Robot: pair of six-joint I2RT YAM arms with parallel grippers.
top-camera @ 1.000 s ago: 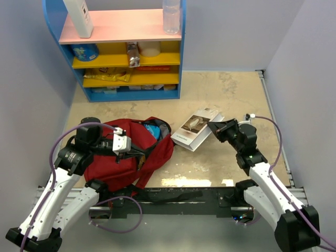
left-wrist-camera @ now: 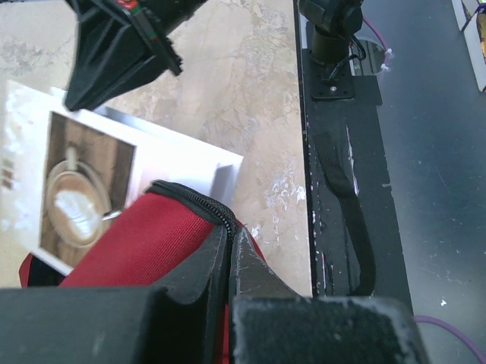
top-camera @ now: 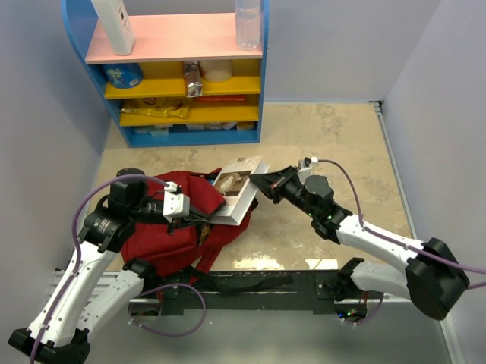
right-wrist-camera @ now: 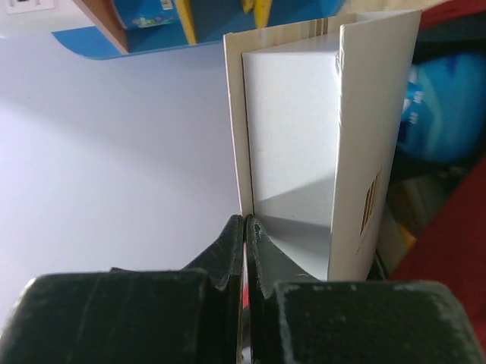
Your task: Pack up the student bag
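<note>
The red bag (top-camera: 163, 244) lies on the left of the table. My left gripper (top-camera: 208, 220) is shut on the zipped edge (left-wrist-camera: 199, 203) of its opening. A white box-like book (top-camera: 247, 203) with a coffee-cup picture on its cover hangs tilted over the opening. By its thin cover edge the right gripper has hold of it, shut, at the book's right side. In the right wrist view the cover (right-wrist-camera: 372, 152) and white page block stand beside the bag's opening, where a blue item (right-wrist-camera: 440, 106) shows inside.
Behind the bag stands a blue shelf unit (top-camera: 263, 91) with yellow boards, holding a clear bottle (top-camera: 247, 26), a white bottle (top-camera: 115, 26) and several packets. To the right, the tabletop (top-camera: 334, 136) is clear apart from the right arm.
The right gripper has carried the book leftward from the open table to over the bag's opening, now covering most of the blue item. The left arm and bag have stayed nearly still.
</note>
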